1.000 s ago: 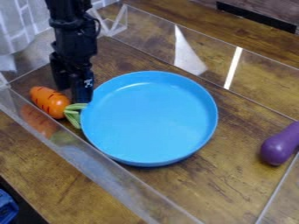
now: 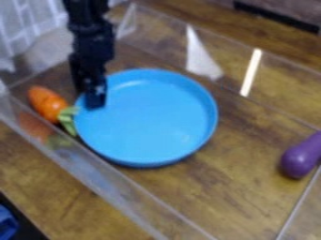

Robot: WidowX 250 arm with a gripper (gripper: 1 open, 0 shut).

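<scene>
My black gripper (image 2: pixel 90 94) is low at the left rim of a round blue plate (image 2: pixel 148 120); its fingers are blurred, so their spacing is hard to make out. An orange carrot (image 2: pixel 48 103) with a pale green top lies left of the plate, below and left of the gripper, partly behind the clear wall. A purple eggplant (image 2: pixel 301 155) lies on the wooden floor at the right, apart from the plate.
Clear walls (image 2: pixel 115 193) run along the left and back of the wooden work area (image 2: pixel 232 187). The floor between plate and eggplant is free. A dark blue object sits at the bottom-left corner.
The plate has shifted left and up and looks smaller, with the gripper at its rim. The carrot appears slightly higher and further left. The view is now blurred.
</scene>
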